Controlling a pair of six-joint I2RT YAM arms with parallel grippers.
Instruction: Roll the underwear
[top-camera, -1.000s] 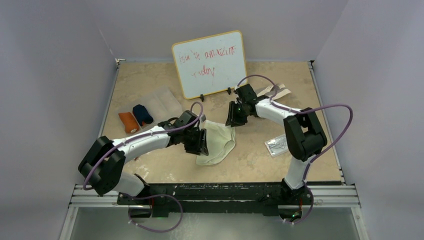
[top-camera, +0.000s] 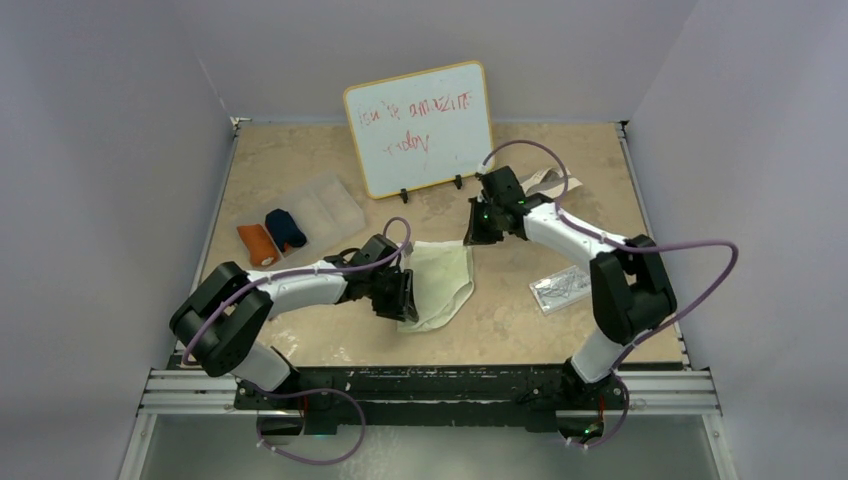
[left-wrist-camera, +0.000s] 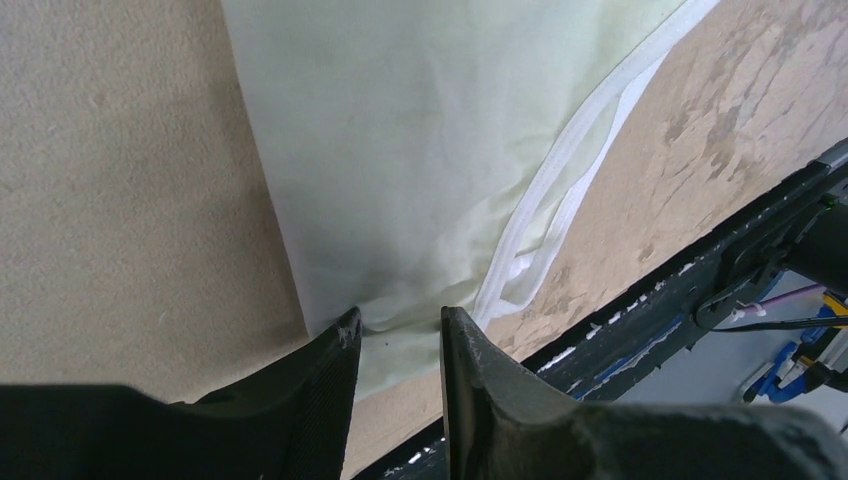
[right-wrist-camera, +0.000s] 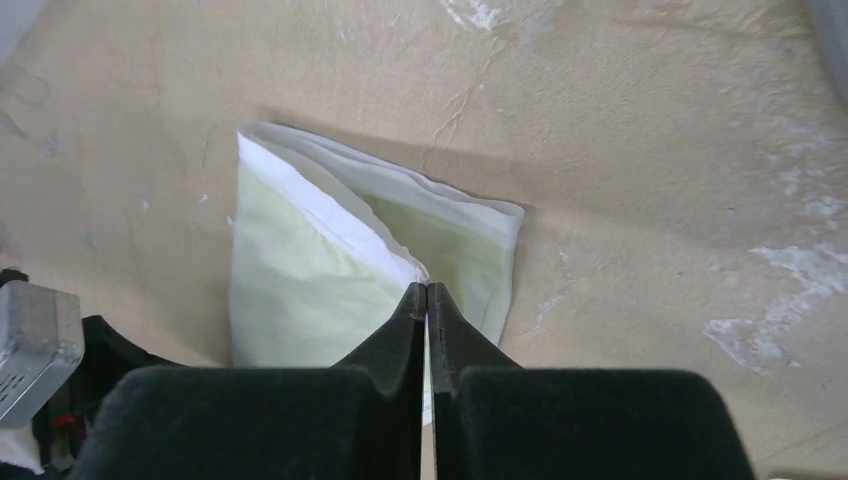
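The pale cream underwear (top-camera: 436, 280) lies spread on the table between both grippers. My left gripper (top-camera: 405, 310) is at its lower left; in the left wrist view its fingertips (left-wrist-camera: 350, 330) are parted over the cloth's near edge (left-wrist-camera: 395, 355), touching or just above it. My right gripper (top-camera: 475, 235) is at the upper right corner, shut, with its tips at the white waistband (right-wrist-camera: 340, 215); whether it pinches that band's edge is hard to tell.
A clear tray (top-camera: 330, 205) with orange and navy rolled items stands at the left. A whiteboard (top-camera: 420, 140) is at the back. A small clear case (top-camera: 560, 290) lies at the right. The front middle is clear.
My right gripper has moved slightly up and right, the underwear's upper corner shifting with it. My left gripper has moved slightly down toward the lower edge.
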